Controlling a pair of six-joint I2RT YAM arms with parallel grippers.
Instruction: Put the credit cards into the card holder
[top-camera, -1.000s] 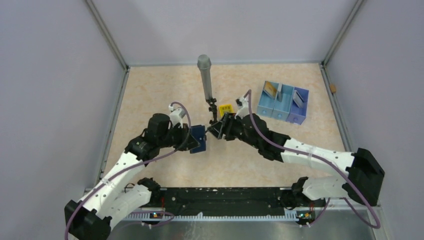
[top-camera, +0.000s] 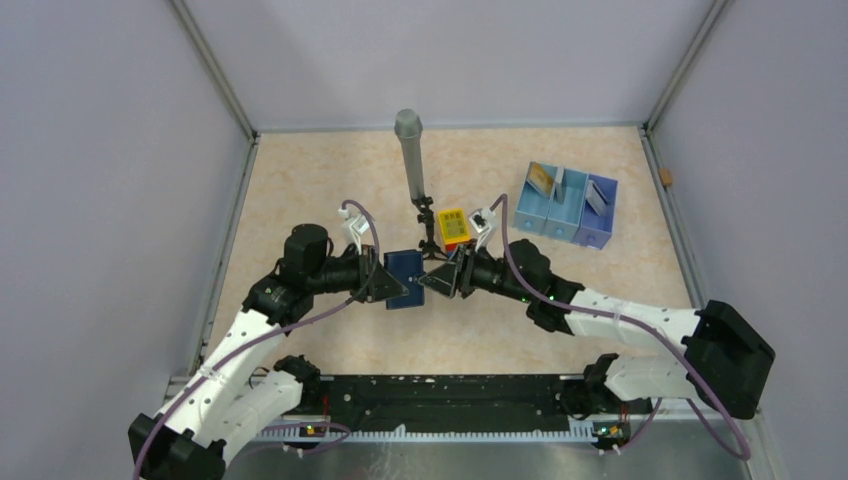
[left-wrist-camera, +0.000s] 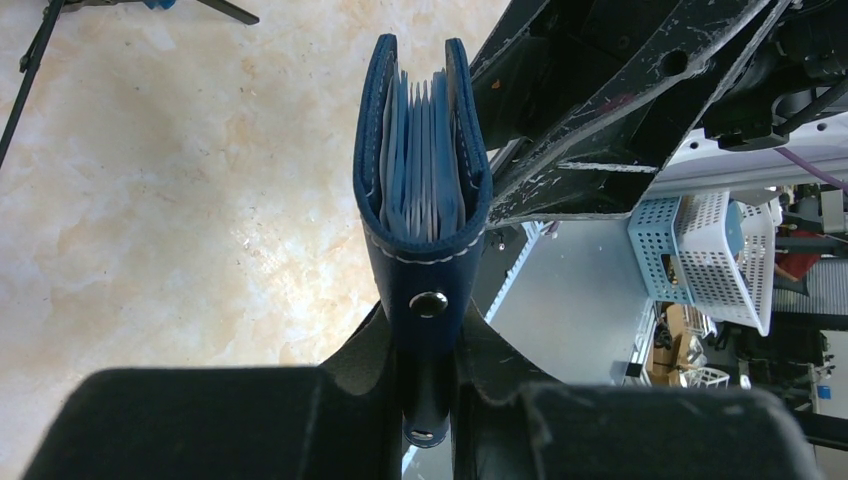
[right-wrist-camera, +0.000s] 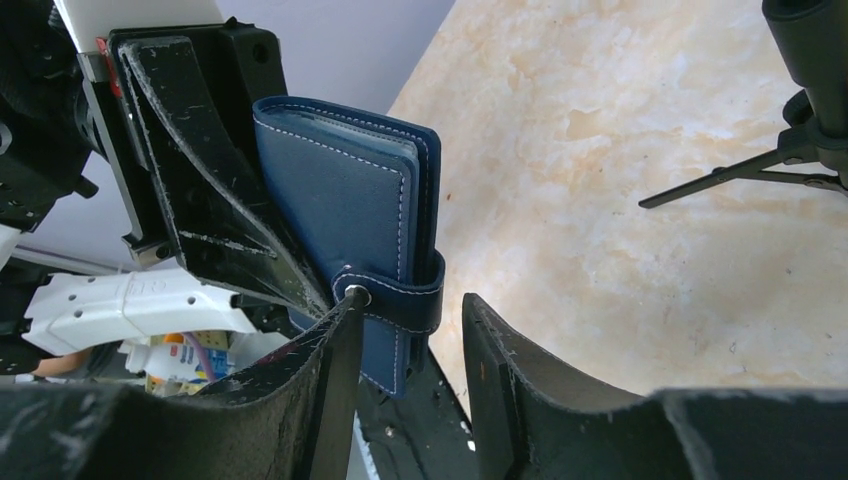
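In the left wrist view a dark blue card holder (left-wrist-camera: 430, 265) with white stitching is seen end-on, thin translucent sleeves (left-wrist-camera: 420, 160) between its covers. My left gripper (top-camera: 385, 284) is shut on it and keeps it upright above the table. The right wrist view shows the holder's snap strap (right-wrist-camera: 405, 300) across its edge, the round snap near one fingertip. My right gripper stands part open at that strap, its fingers on either side of it; firm contact cannot be told. Card-like pieces (top-camera: 597, 198) lean inside the blue organizer (top-camera: 563, 228) at the back right.
A grey post on a small black tripod (top-camera: 411, 150) stands just behind the grippers. Beside it sits a yellow block (top-camera: 454, 222) with red below. Bare table (top-camera: 310, 170) lies at the back left and to the right of the right gripper.
My right gripper has moved slightly down and to the right in the top view. The left gripper shifted slightly right with the holder.
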